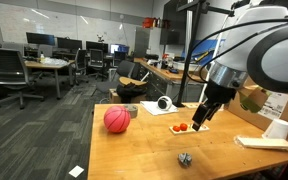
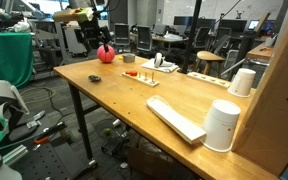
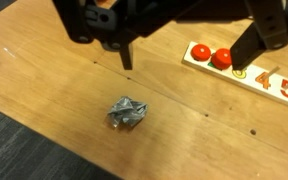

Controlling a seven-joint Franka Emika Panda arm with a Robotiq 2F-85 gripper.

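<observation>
My gripper stands open above the wooden table, its dark fingers wide apart in the wrist view and nothing held between them. A crumpled silver ball [image 3: 127, 111] lies on the bare wood below the gripper, apart from it. The white counting board [image 3: 242, 70] shows beyond the fingers, carrying red pieces [image 3: 221, 58], pegs and printed numbers. In exterior view 1 the silver ball [image 1: 185, 159] is near the table's front, with the gripper [image 1: 198, 126] over the table to its right and higher up.
A red ball [image 1: 117, 119] stands at the table's left side. White cups [image 2: 222, 125] and a long white block [image 2: 176, 119] occupy the other end, beside a cardboard panel [image 2: 275, 110]. Around the silver ball the table [image 1: 134, 160] is clear.
</observation>
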